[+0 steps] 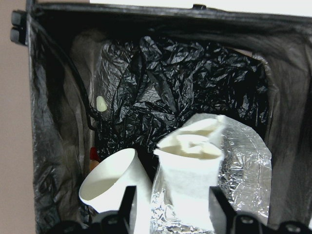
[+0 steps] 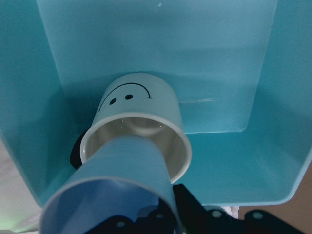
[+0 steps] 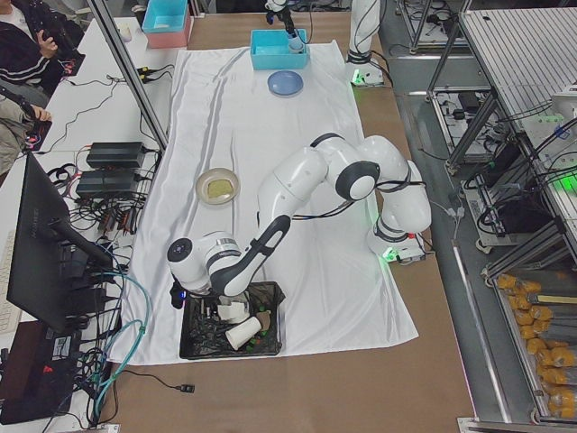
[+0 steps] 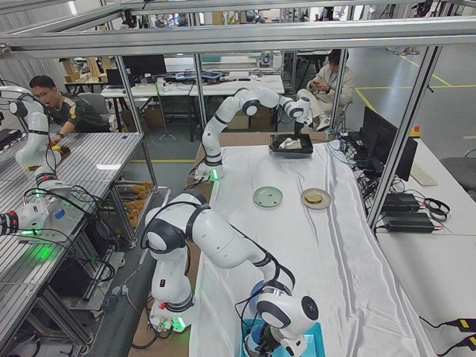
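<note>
A black-lined bin [image 3: 194, 336] holds crumpled foil [image 1: 246, 165], white paper items [image 1: 187, 175] and a white cup [image 1: 109, 183]. My left gripper hangs over them, fingers apart, apparently empty. In the right wrist view my right gripper is shut on a light blue cup [image 2: 112, 163]. That cup is over a turquoise box [image 2: 243, 175], where a white cup with a drawn smile [image 2: 141, 90] lies.
A beige plate with something yellowish [image 4: 315, 205], a green plate [image 4: 267, 196] and a blue plate [image 3: 285, 83] rest on the white cloth [image 3: 306, 289], which is otherwise largely clear.
</note>
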